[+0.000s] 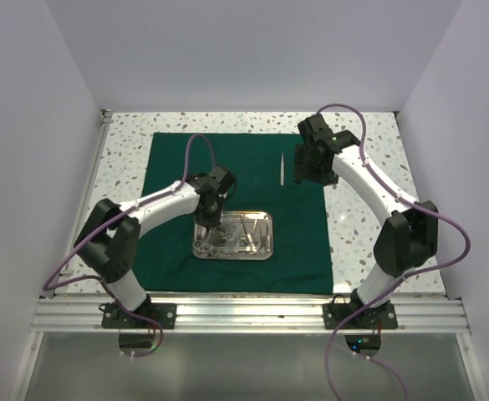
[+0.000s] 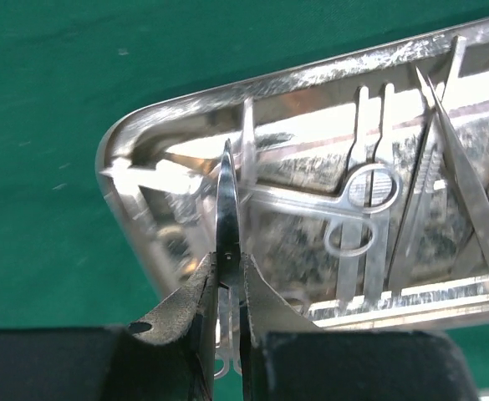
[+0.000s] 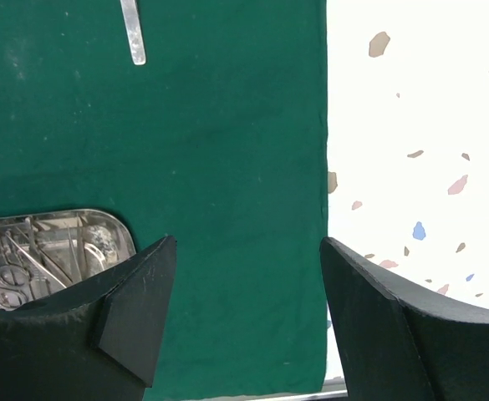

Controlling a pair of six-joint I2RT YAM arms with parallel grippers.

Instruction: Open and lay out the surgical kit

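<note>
Over the left end of the metal tray, my left gripper is shut on a pair of scissors. Their closed blades point up the left wrist view, and part of the finger rings shows below the fingertips. A second pair of scissors lies across the tray, near several tweezers. In the top view the left gripper hides part of the tray. My right gripper is open and empty above the green cloth. A slim silver instrument lies on the cloth beside it.
The green cloth is otherwise bare right of the tray and along its front. Speckled white table borders the cloth on the right. More instruments fill the tray's right part, close to the right gripper's left finger in that view.
</note>
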